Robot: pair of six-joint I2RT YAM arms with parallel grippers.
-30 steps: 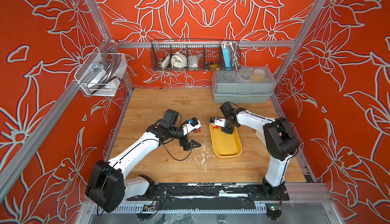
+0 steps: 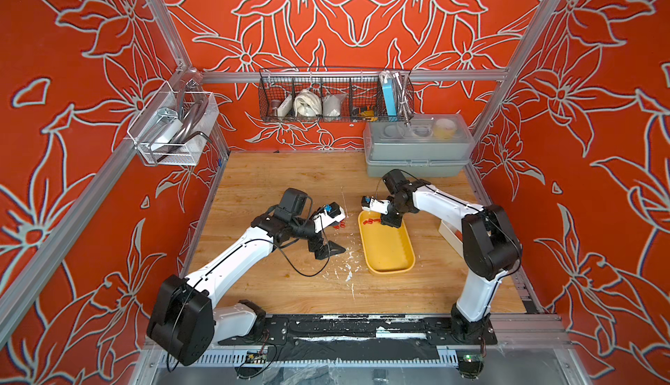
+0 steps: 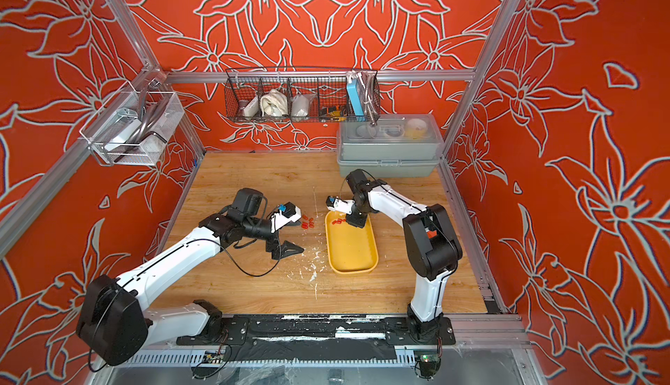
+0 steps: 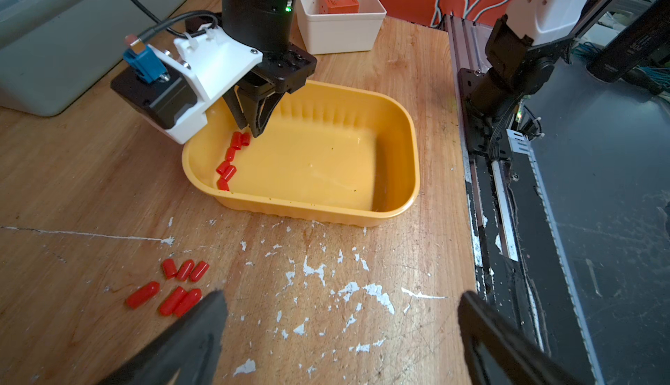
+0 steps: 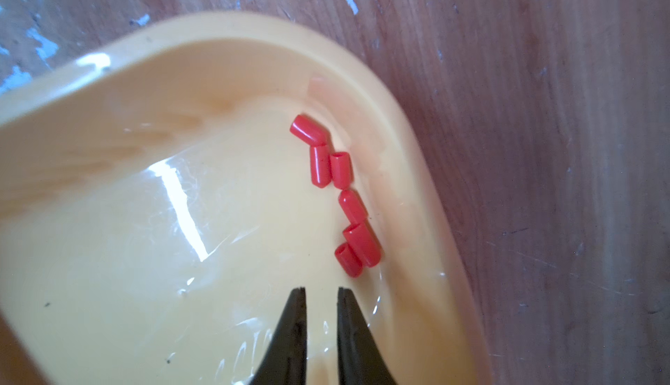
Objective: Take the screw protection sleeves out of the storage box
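Note:
Several red sleeves [image 5: 320,165] lie in a row along one end inside the yellow storage box [image 2: 387,269]. Over that end hangs my right gripper, its fingertips a little apart with nothing between them, near the sleeves. A second group of red sleeves [image 4: 172,301] lies loose on the worn wooden table [image 4: 328,315], outside the box. My left gripper hangs above the table left of the box, its fingers wide apart and empty.
A grey lidded case [image 2: 418,165] stands at the back right. A white container [image 4: 342,36] with an orange plug sits right of the box. Wire baskets hang on the back and left walls. The back left of the table is clear.
The right arm has shifted slightly up, its gripper a little toward the left in the top left view, and the box has moved slightly left. The left arm stays still.

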